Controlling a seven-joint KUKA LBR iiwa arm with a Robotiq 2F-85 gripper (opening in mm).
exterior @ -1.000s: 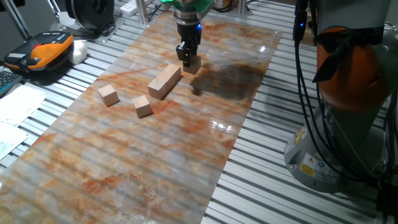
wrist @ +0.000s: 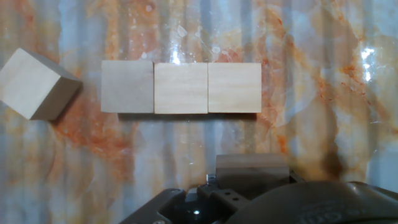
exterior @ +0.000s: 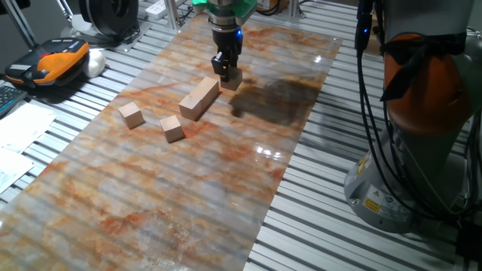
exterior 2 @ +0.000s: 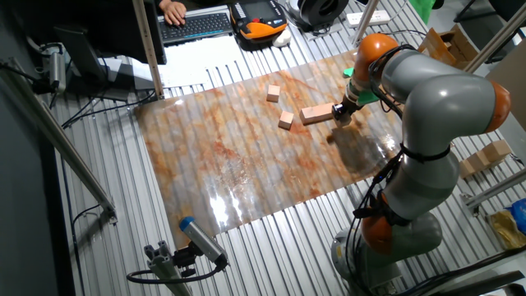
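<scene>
My gripper (exterior: 225,77) is shut on a wooden block (exterior: 233,80), just past the right end of a row of blocks. In the wrist view this held block (wrist: 252,163) looks larger than the others, and dark gripper parts cover its lower side. Three wooden blocks touch in a straight row (exterior: 199,98), and from above their faces show as a left block (wrist: 127,86), a middle block (wrist: 181,88) and a right block (wrist: 234,88). Two loose cubes lie apart from the row: a nearer cube (exterior: 172,129) and a farther cube (exterior: 131,115).
The marbled sheet (exterior: 173,203) is bare over its near part. Beyond its edge sit an orange-and-black device (exterior: 53,64) and a keyboard (exterior 2: 194,28) with a person's hand (exterior 2: 172,12). More blocks (exterior 2: 485,159) stand behind the arm.
Over the last second my gripper has shifted slightly left and down in exterior view 1, the block moving with it. The row and the loose cubes have stayed put.
</scene>
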